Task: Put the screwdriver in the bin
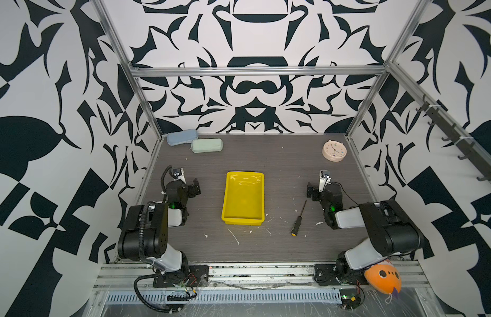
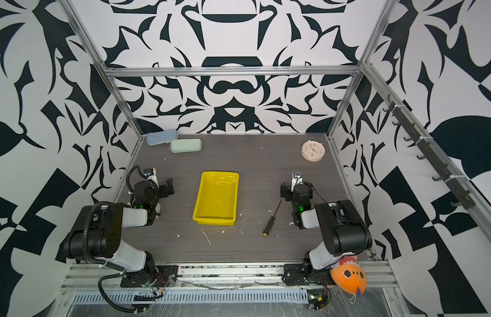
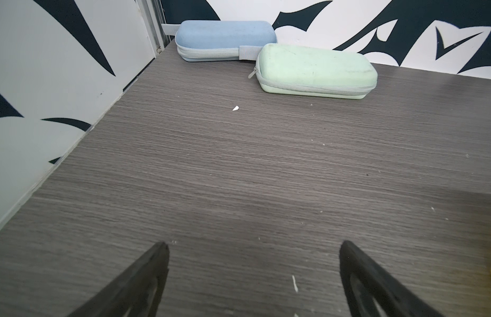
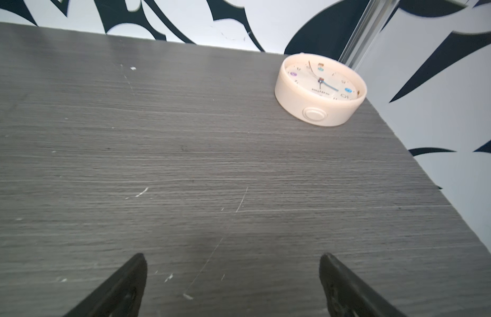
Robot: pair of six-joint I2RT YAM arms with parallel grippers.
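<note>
The screwdriver (image 1: 296, 224), dark-handled with a yellow end and a thin shaft, lies on the table right of the empty yellow bin (image 1: 244, 221). Its shaft points toward the back wall. My right gripper is open, its fingers (image 4: 121, 285) wide apart over bare table; from above, it hovers to the right of the screwdriver's tip. At the left side my left gripper also stands open, with only table between its fingers. A yellow corner of the bin shows at the right edge of the left wrist view; neither wrist view contains the screwdriver.
A blue case (image 1: 182, 137) and a green case (image 1: 207, 145) lie at the back left. At the back right sits a pink clock (image 1: 334, 151). Small white scraps dot the table. Between bin and screwdriver the surface is otherwise clear.
</note>
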